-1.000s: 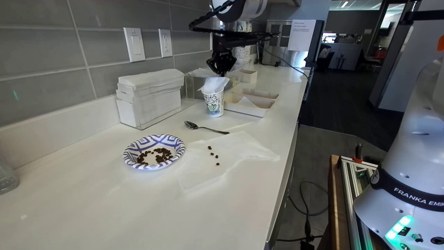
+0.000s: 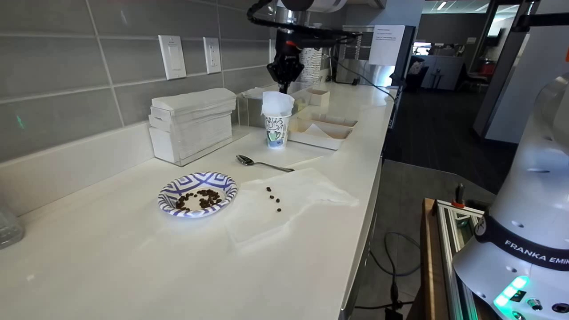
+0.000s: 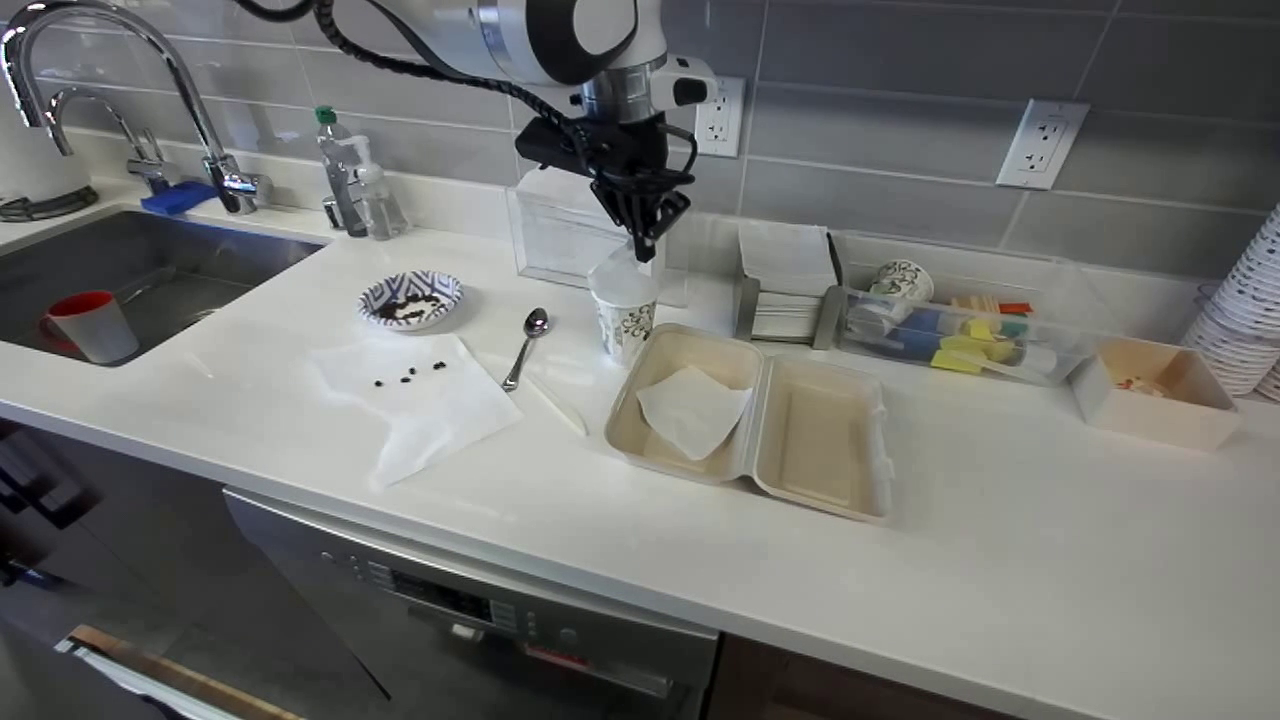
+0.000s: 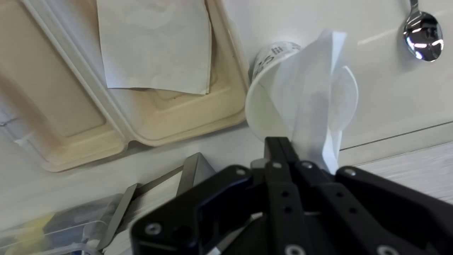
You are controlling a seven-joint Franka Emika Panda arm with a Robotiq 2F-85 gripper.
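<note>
A patterned paper cup (image 3: 625,334) stands on the counter with a white napkin (image 3: 621,276) sticking up out of its mouth. Directly over it, my gripper (image 2: 284,90) points down with its fingers together. In the wrist view the shut gripper is beside the cup's rim, and the folded napkin (image 4: 313,102) rises against the right-hand finger. No napkin shows clearly between the fingertips. Part of the cup's inside is hidden by the napkin.
An open takeout box (image 3: 764,408) with a napkin inside sits close to the cup. A spoon (image 3: 523,348), a bowl of beans (image 2: 198,184) and a flat napkin (image 2: 288,200) with several beans lie nearby. The napkin holder (image 3: 786,288) is behind the box.
My gripper has risen slightly. The cup has shifted a little to the right in exterior view 1 and stands straighter, and its napkin is more upright.
</note>
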